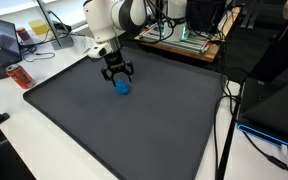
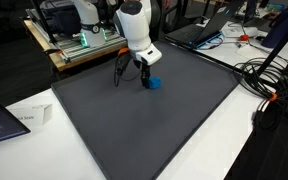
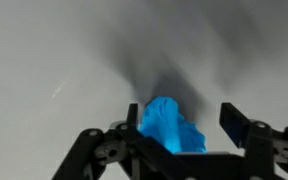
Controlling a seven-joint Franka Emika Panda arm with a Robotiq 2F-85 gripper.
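A small crumpled blue object point(image 1: 123, 88), perhaps cloth or a bag, rests on the dark grey table. My gripper point(image 1: 119, 76) is low over it in exterior view 1, its black fingers spread apart. In exterior view 2 the blue object point(image 2: 154, 83) shows to the right of my gripper point(image 2: 145, 77). The wrist view has the blue object point(image 3: 168, 124) between the two fingers of my gripper, with a gap on each side, wider on the right. Its lower part is hidden by the gripper body.
Bare table point(image 1: 134, 130) surrounds the object toward the front and right. An orange-red can point(image 1: 20, 76) and a laptop point(image 1: 8, 37) lie beyond its left end. Black cables point(image 1: 224, 110) run past the right edge.
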